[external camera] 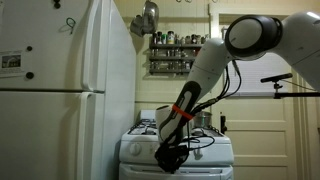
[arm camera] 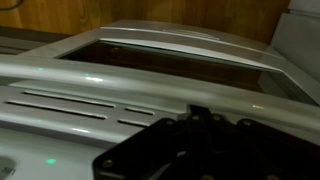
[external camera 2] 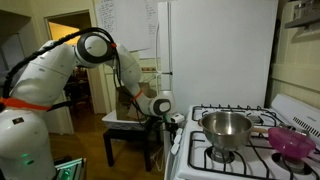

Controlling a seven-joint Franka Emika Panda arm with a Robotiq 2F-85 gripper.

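A white stove point(external camera: 137, 150) stands beside the fridge, its oven door at the front. In the wrist view, the door's long pale handle bar point(arm camera: 90, 75) crosses the picture, with the dark oven window point(arm camera: 180, 62) beyond it and slotted vents point(arm camera: 65, 108) on the near side. My gripper is shut, its dark fingertips at the edge of the bar; nothing shows between them, and contact cannot be made out. From outside, the gripper point(external camera: 170, 160) appears low at the stove's front, near the oven handle.
On the stovetop sit a steel pot point(external camera 2: 228, 128) and a pink colander point(external camera 2: 291, 140). A tall white fridge point(external camera: 50, 95) closes in the left side. Wooden floor point(external camera 2: 95, 150) lies open before the stove.
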